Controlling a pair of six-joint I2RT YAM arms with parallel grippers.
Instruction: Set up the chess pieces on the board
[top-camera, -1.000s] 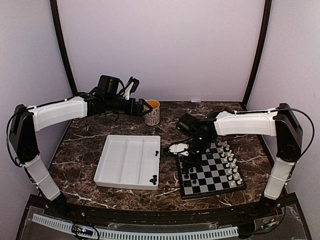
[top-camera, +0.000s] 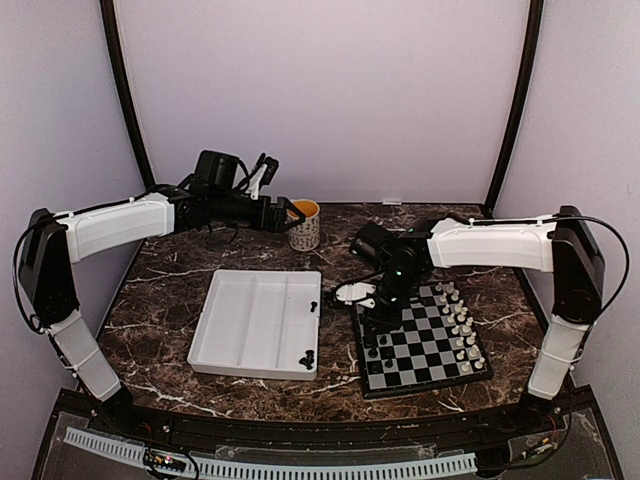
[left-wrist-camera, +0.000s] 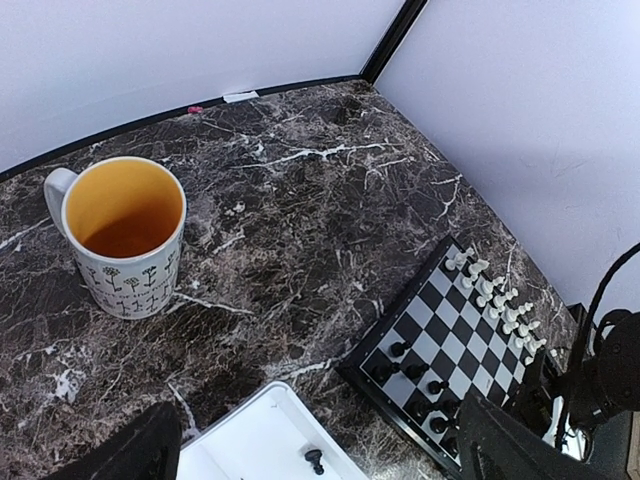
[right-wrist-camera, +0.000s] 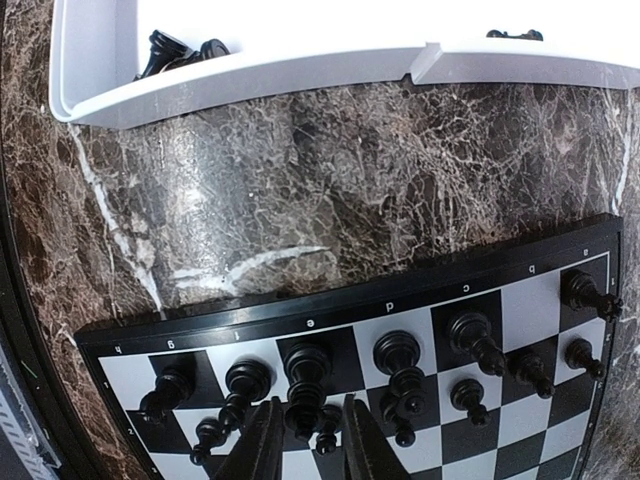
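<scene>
The chessboard lies on the right half of the table. White pieces stand along its right side. Along the opposite edge, in the right wrist view, are several black pieces, among them a tall one on the e file, one on the d file and a row of pawns. Above this black side hangs my right gripper; a gap shows between its fingers, and the tall e-file piece's top appears in line with it. My left gripper is open and empty beside the mug.
A white tray left of the board holds loose black pieces at its near right corner and one or two by its right wall. The patterned mug stands behind it. Bare table separates tray and board.
The right gripper has shifted very slightly over the board's black side. The left arm, tray and mug stay as they were.
</scene>
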